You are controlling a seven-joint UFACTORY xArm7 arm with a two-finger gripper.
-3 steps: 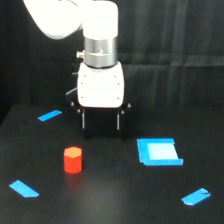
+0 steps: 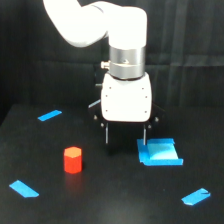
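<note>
A red block [image 2: 72, 160] with a six-sided outline stands on the dark table at the left. To its right and farther back lies a blue-edged square [image 2: 160, 152] with a pale middle, and the block is well clear of it. My gripper [image 2: 126, 139] hangs between the two, closer to the square. Its thin dark fingers are spread wide, and nothing shows between them. The white wrist partly overlaps the view behind it, so how high the fingertips are above the table is hard to judge.
Blue tape strips lie at the back left [image 2: 49, 115], front left [image 2: 23, 189] and front right [image 2: 196, 197]. The dark table [image 2: 115, 195] is bare in the front middle. A black curtain hangs behind.
The arm has moved right and lower in the view, bringing my gripper nearer the blue-edged square. Its fingers are still apart. The red block and the square have stayed put.
</note>
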